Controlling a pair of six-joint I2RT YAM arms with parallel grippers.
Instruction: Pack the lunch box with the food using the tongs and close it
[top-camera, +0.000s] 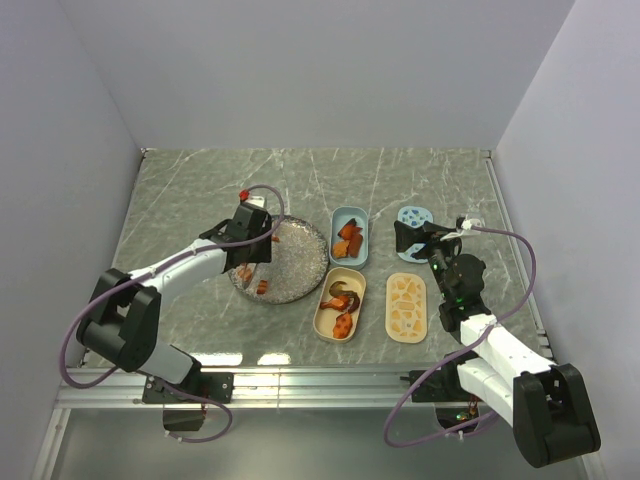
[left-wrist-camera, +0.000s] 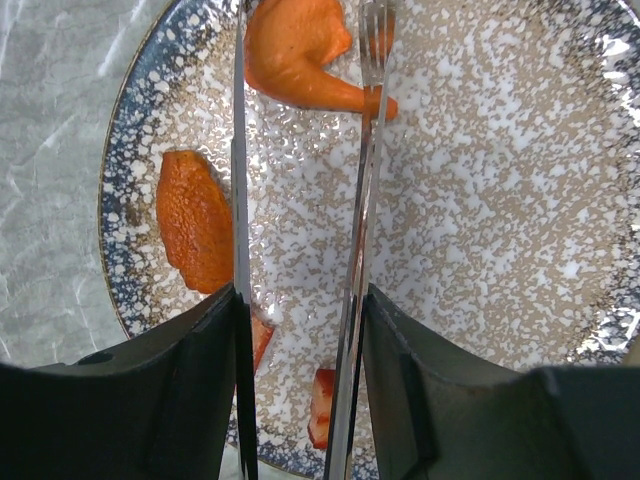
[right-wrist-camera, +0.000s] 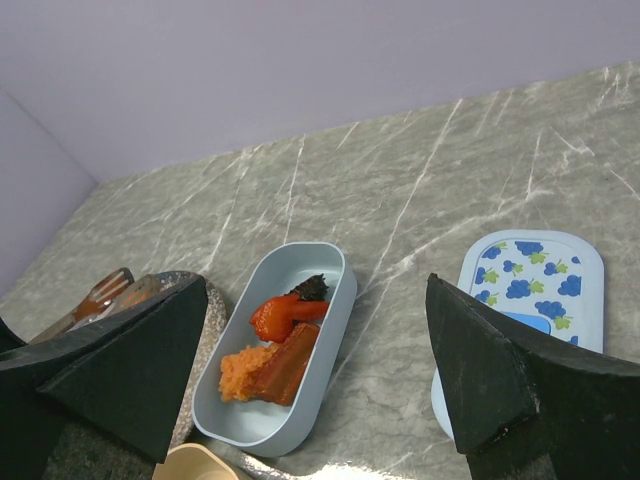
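My left gripper is over the round speckled plate (top-camera: 295, 270), part open, its metal utensil tips around or above an orange drumstick-like food piece (left-wrist-camera: 300, 60); I cannot tell if they touch it. An orange oval piece (left-wrist-camera: 195, 220) lies to its left, with smaller pieces below, partly hidden. A blue box (right-wrist-camera: 230, 425) holds several food pieces. A cream box (top-camera: 325, 325) also holds food. My right gripper (top-camera: 410, 237) stands open over the blue patterned lid (right-wrist-camera: 530, 250), empty.
A cream lid (top-camera: 405, 325) lies front right of the boxes. The back of the marble table (top-camera: 330, 175) is clear. Walls enclose the table on the back and sides.
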